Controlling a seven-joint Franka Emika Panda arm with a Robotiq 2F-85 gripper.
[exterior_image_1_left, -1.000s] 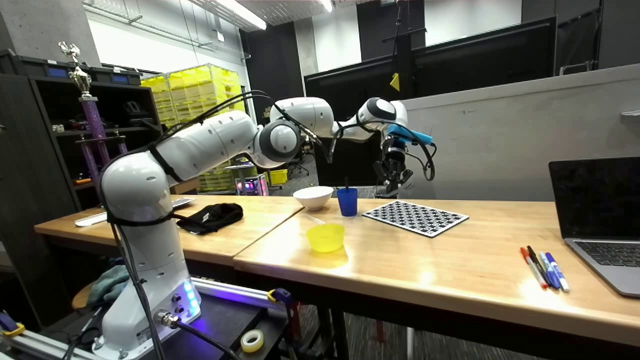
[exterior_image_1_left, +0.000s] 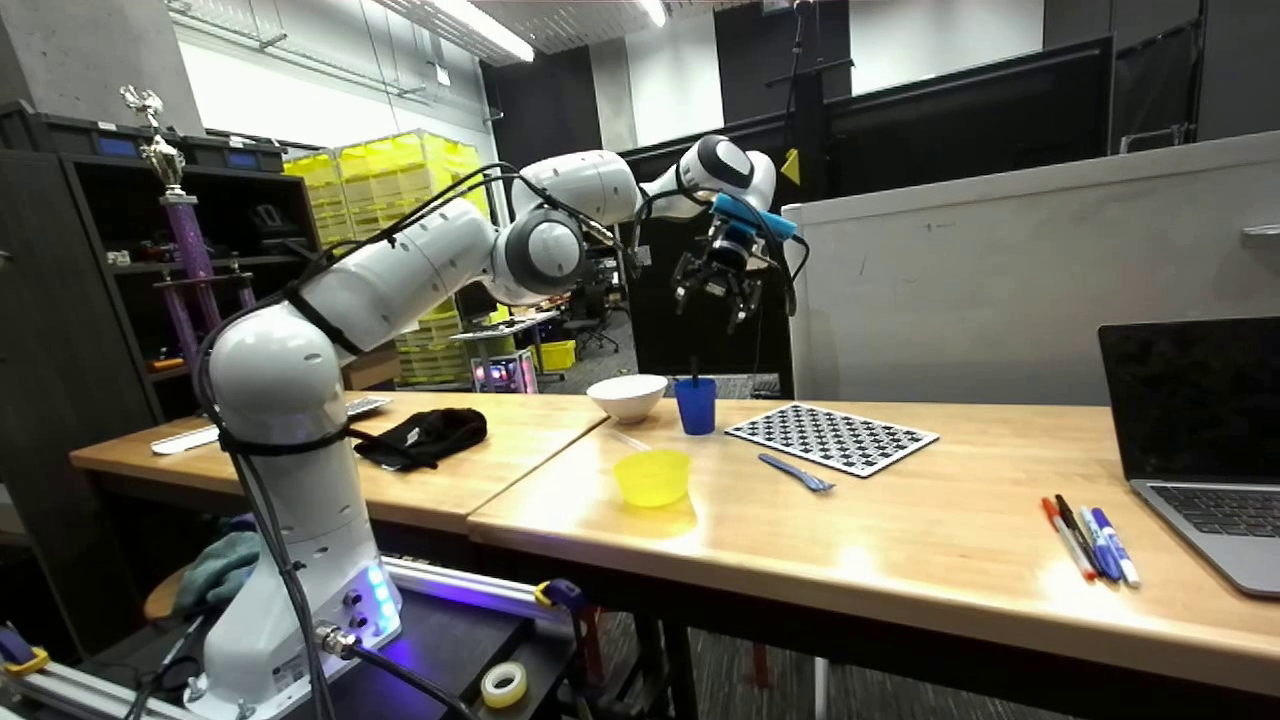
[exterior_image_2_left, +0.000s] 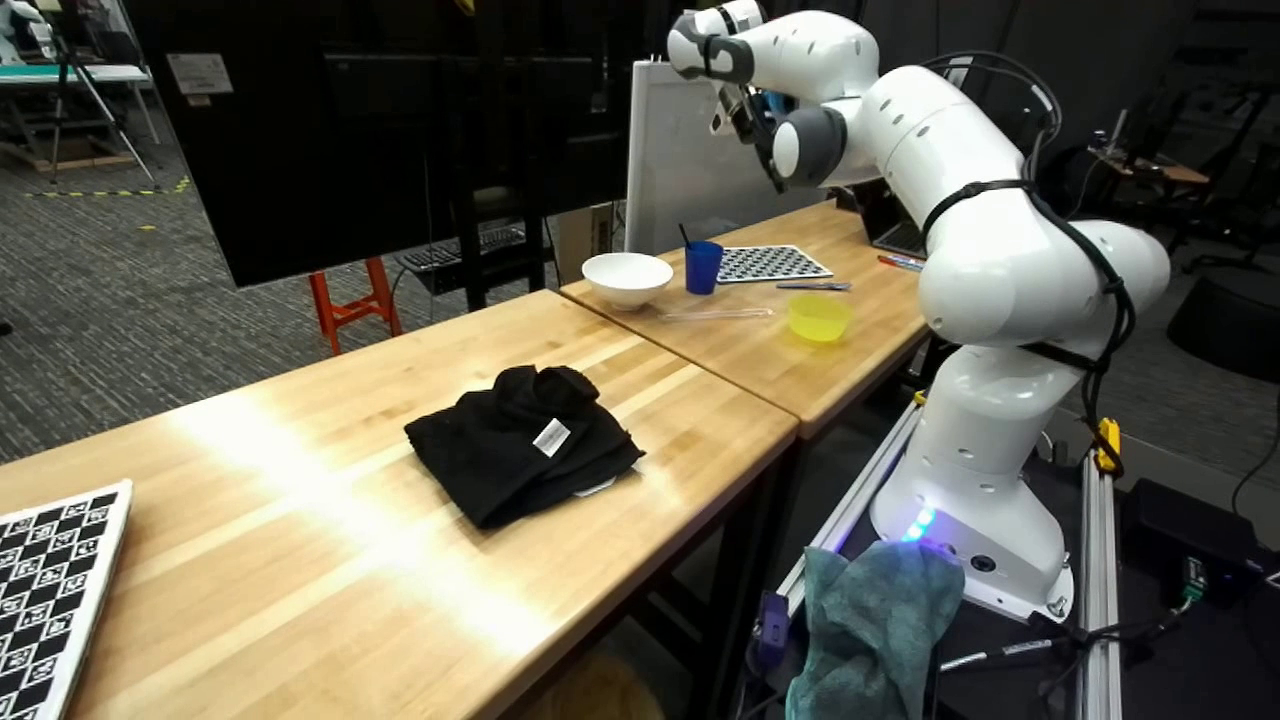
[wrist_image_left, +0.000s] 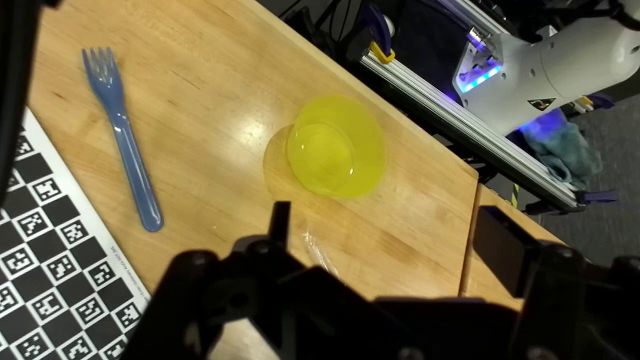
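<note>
High over the far side of the table, my gripper (exterior_image_1_left: 710, 305) is open, its two dark fingers spread wide with nothing between them in the wrist view. A blue-grey fork (wrist_image_left: 127, 141) lies flat on the table beside the checkered marker board (exterior_image_1_left: 831, 438), not touching it. A yellow translucent bowl (wrist_image_left: 337, 146) stands nearer the table's front edge. Behind it are a blue cup (exterior_image_1_left: 695, 408) with a dark stick-like item in it and a white bowl (exterior_image_2_left: 626, 278). One clear, thin plastic piece (exterior_image_2_left: 717, 314) rests between the white and yellow bowls.
Several pens (exterior_image_1_left: 1089, 542) and a laptop (exterior_image_1_left: 1218, 492) occupy the right end. On the adjoining table lies a folded black cloth (exterior_image_2_left: 524, 444). Bare wood stretches between the fork and the pens. A whiteboard (exterior_image_1_left: 960, 288) stands behind the table.
My gripper has risen and moved left in exterior view 1. It had the fork at its fingertips before; now the fork lies on wood that was bare.
</note>
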